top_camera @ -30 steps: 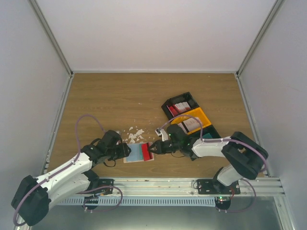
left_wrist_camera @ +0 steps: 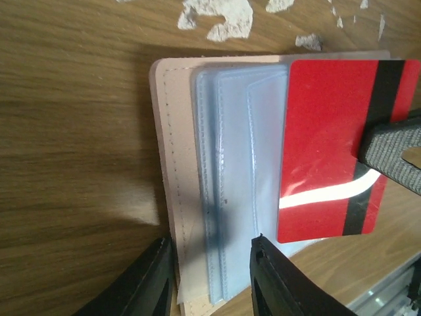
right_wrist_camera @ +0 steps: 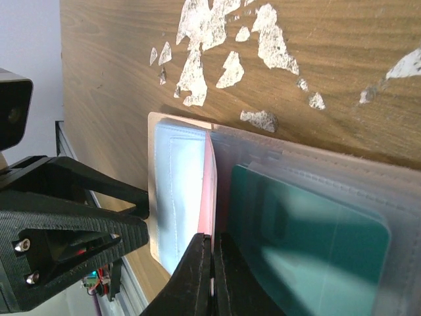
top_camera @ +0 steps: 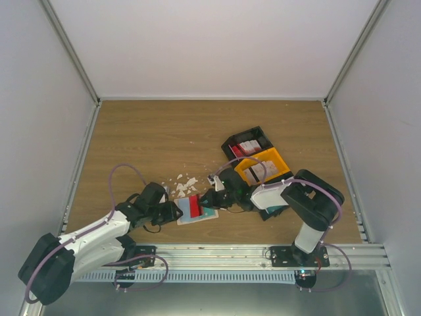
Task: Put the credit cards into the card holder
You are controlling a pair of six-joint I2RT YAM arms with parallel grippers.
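Observation:
An open card holder (top_camera: 187,220) with clear sleeves lies on the table near the front. A red card stands over its pale blue pages; a green card (right_wrist_camera: 302,257) shows in a sleeve in the right wrist view. My left gripper is part open at the holder's left edge, with no card visible between its fingers. My right gripper is shut at the top of the thin upright leaf with the red card, seen edge-on between its fingertips.
Black boxes (top_camera: 233,141) and a yellow box (top_camera: 279,162) with cards stand to the right. White flecks (right_wrist_camera: 276,46) mark the wood behind the holder. The back of the table is clear.
The holder has shifted slightly right, showing more green on its right side. The right gripper has moved slightly left and up since a second ago; the left has crept right.

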